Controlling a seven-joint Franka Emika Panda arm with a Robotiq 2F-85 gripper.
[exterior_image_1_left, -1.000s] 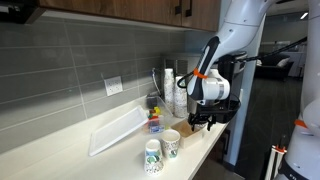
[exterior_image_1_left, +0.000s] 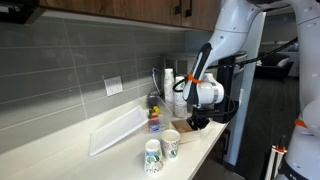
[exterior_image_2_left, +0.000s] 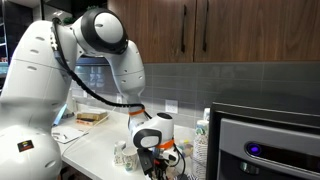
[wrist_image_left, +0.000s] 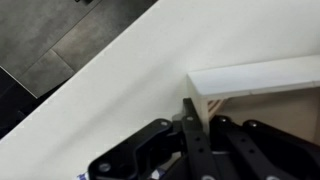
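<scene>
A white box (exterior_image_1_left: 186, 138) with a brownish inside stands on the counter, just left of my gripper (exterior_image_1_left: 201, 126) in exterior view 1. From the wrist, the gripper is shut on the wall of that box (wrist_image_left: 258, 77) at its near corner. The black fingers sit on either side of the wall, and part of the inside shows beyond them. In exterior view 2 the arm's white wrist housing hides most of the box and the fingertips.
Two white patterned cups (exterior_image_1_left: 153, 157) stand left of the box, close to the counter's front. Colourful small items (exterior_image_1_left: 155, 121) are behind it, and a white tray (exterior_image_1_left: 117, 131) lies farther left. Bare counter (exterior_image_1_left: 90, 165) shows at the front left.
The gripper has shifted a little to the left in exterior view 1. The box appears to have moved slightly with it; the cups stand where they were.
</scene>
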